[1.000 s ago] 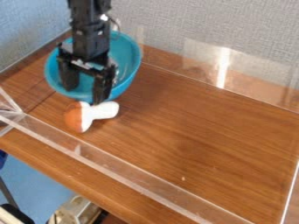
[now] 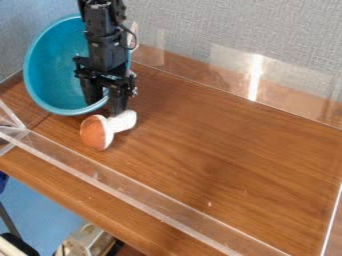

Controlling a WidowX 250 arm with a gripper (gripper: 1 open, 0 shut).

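Note:
A teal bowl [image 2: 47,65] is tipped up on its side at the left, its inside facing the camera, behind my black gripper [image 2: 104,92]. The gripper points down at the bowl's right part; whether its fingers hold the rim I cannot tell. Just below and in front lies an object with an orange-and-white head and a white handle [image 2: 104,130], on the wooden surface.
The wooden surface [image 2: 227,170] is clear to the right. Clear panels edge it at the back and front, with a textured grey wall behind. A metal fitting sits below the front left edge.
The bowl has shifted left and tipped up more steeply. My gripper has moved slightly to the right.

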